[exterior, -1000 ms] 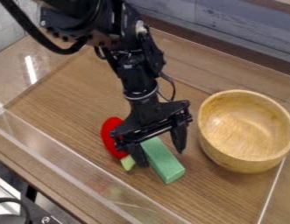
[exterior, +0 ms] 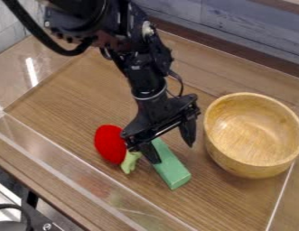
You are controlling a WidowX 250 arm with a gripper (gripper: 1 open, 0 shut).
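Note:
My black gripper [exterior: 165,136] is open in the middle of the camera view, its fingers spread over the upper end of a green block [exterior: 171,170]. A red object [exterior: 110,143] lies to the left of the gripper, with a light green piece [exterior: 130,162] beside it, partly hidden. Whether the gripper touches the green block cannot be told.
A large light wooden bowl [exterior: 252,159] stands to the right, close to the gripper's right side. The wooden table [exterior: 67,117] is clear at the upper left and behind the bowl. A pale strip runs along the lower left.
The gripper has risen a little up the view, away from the green block, showing more of the red object and the light green piece.

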